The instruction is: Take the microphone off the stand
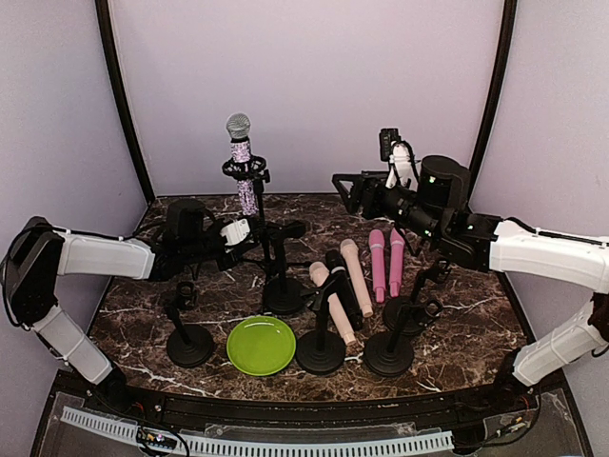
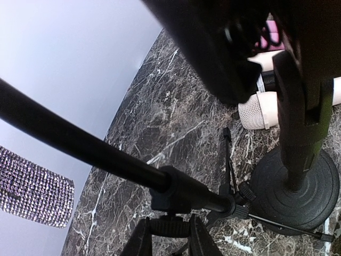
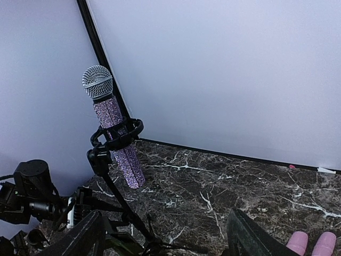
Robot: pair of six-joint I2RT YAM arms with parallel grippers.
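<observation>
A sparkly microphone (image 1: 243, 148) with a silver head stands upright in the ring holder of a tall black stand (image 1: 283, 295); in the right wrist view the microphone (image 3: 110, 113) leans slightly. My left gripper (image 1: 257, 243) is low beside that stand, below the microphone; in the left wrist view its fingers are shut on a black knob of the stand (image 2: 168, 226). My right gripper (image 1: 354, 193) is raised right of the microphone, apart from it, its fingers spread with nothing visible between them.
Pink, cream and black microphones (image 1: 378, 262) lie at centre right. Several other black stands (image 1: 190, 345) and a green plate (image 1: 261, 345) fill the front. The back of the marble table (image 3: 186, 186) is mostly clear.
</observation>
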